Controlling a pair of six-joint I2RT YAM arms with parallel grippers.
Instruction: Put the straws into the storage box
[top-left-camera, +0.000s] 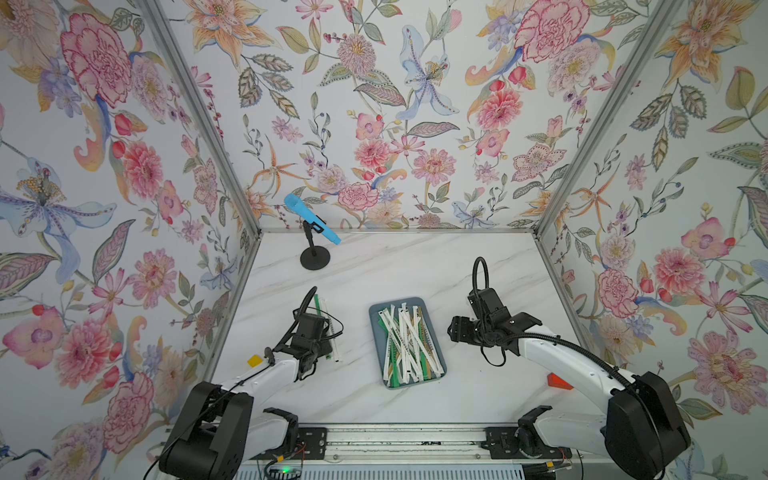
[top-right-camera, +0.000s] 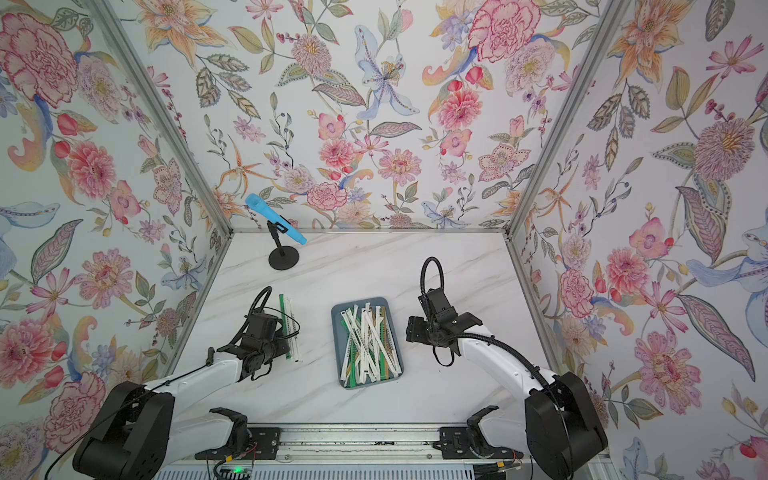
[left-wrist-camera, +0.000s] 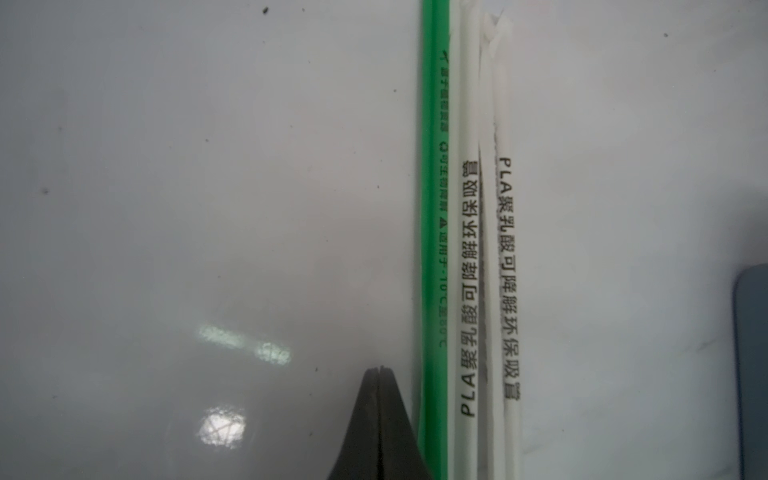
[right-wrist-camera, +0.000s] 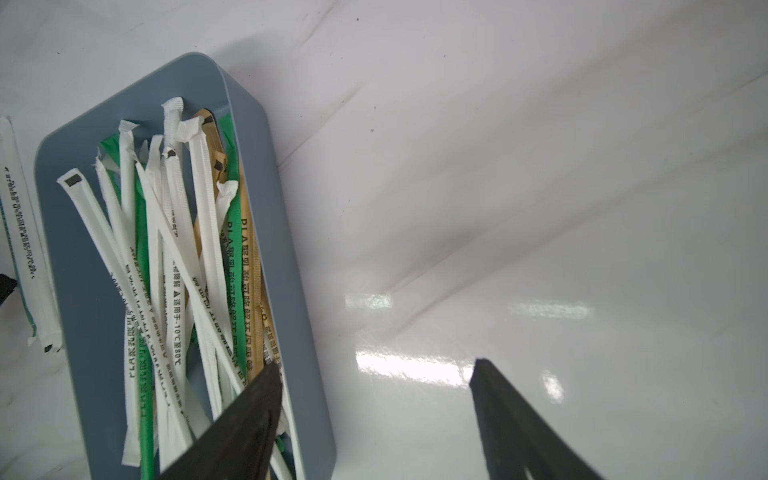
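Observation:
A green straw (left-wrist-camera: 434, 240) lies lengthwise on the table in the left wrist view, with white paper-wrapped straws (left-wrist-camera: 469, 240) close along its right side. My left gripper is shut with its fingertips together and nothing between them. It stands just left of the green straw, which is outside the fingers. The grey-blue storage box (right-wrist-camera: 281, 264) holds many white, green and brown straws (right-wrist-camera: 172, 264). My right gripper is open and empty, its left finger (right-wrist-camera: 248, 424) overlapping the box's right wall in the right wrist view.
A blue object on a black stand (top-left-camera: 315, 257) occupies the back left of the table. A yellow piece (top-left-camera: 255, 361) lies by the left arm, and a red piece (top-left-camera: 559, 381) by the right. The table's middle back is clear.

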